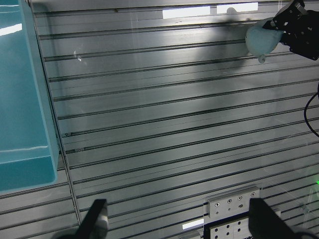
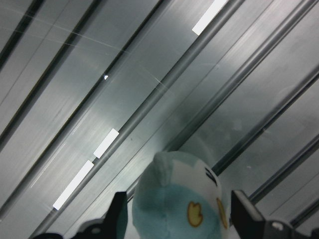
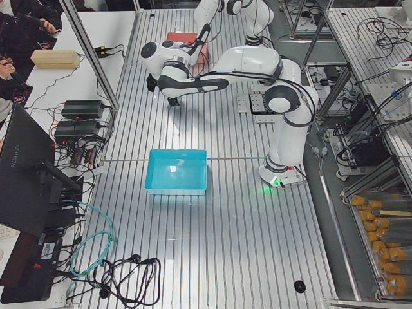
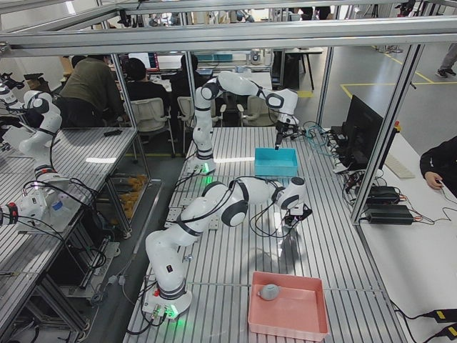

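A light-blue and white plush toy with small yellow patches hangs between the fingers of my right gripper; the left wrist view shows that gripper holding it above the slatted table. My left gripper is over the table beside a teal bin (image 1: pixel 22 99); its fingertips stand wide apart at the bottom of its view, with nothing seen between them. The teal bin is empty in the camera left view. A pink bin (image 4: pixel 288 311) in the camera right view holds a grey object (image 4: pixel 268 291).
Perforated mounting plates (image 1: pixel 234 204) lie on the table below the left wrist camera. Cables (image 3: pixel 132 280), a monitor (image 3: pixel 29 174) and black boxes line one edge. A metal frame post (image 3: pixel 90 51) rises beside the table. The table around the teal bin is mostly clear.
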